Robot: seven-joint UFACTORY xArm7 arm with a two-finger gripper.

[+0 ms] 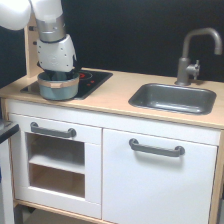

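Note:
A grey-blue pot is on the left of the counter, at the near left part of the black stovetop. My white arm comes down from the upper left, and my gripper reaches to the pot's opening. Its dark fingers are small and partly hidden at the rim, so whether they are open, shut or gripping the pot cannot be made out.
A steel sink with a grey faucet is set into the right of the wooden counter. Bare counter lies between stovetop and sink. Below are a windowed cabinet door and a plain white door, both closed.

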